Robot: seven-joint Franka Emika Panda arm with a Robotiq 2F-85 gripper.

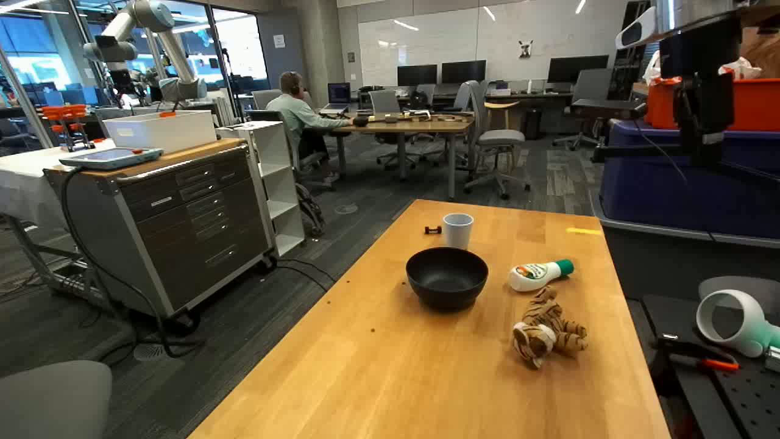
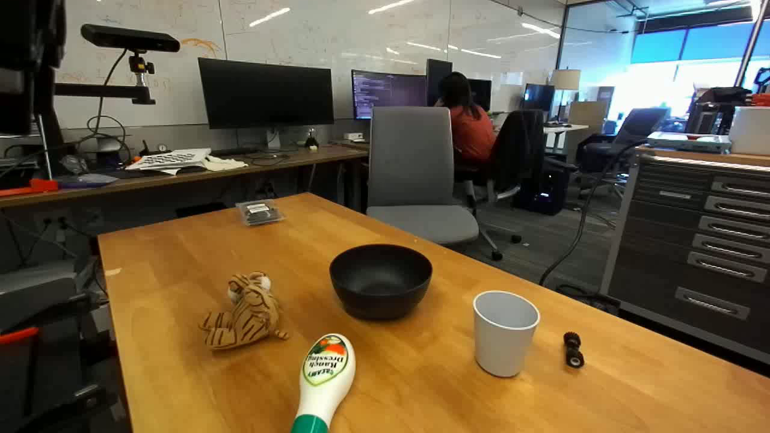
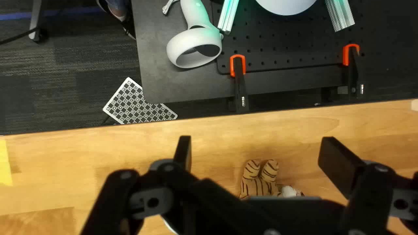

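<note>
My gripper is open in the wrist view, its black fingers wide apart and nothing between them. Below it on the wooden table, partly covered by the gripper's body, lies a striped tiger plush (image 3: 258, 184). In exterior view 1 a black bowl (image 1: 446, 278) stands mid-table, with the plush (image 1: 545, 329) to its right and nearer. A white dressing bottle (image 1: 537, 275) with a green cap lies on its side beyond the plush. Behind the bowl a pale cup (image 1: 457, 231) stands upright, beside a small black dumbbell-shaped piece (image 1: 432, 230).
A clear packet (image 2: 260, 212) lies at the table's far edge in exterior view 2. Along the table's edge in the wrist view, orange-tipped clamps (image 3: 239, 84) and a white ring-shaped controller (image 3: 194, 47) are on a black bench. The table's near part in exterior view 1 is bare.
</note>
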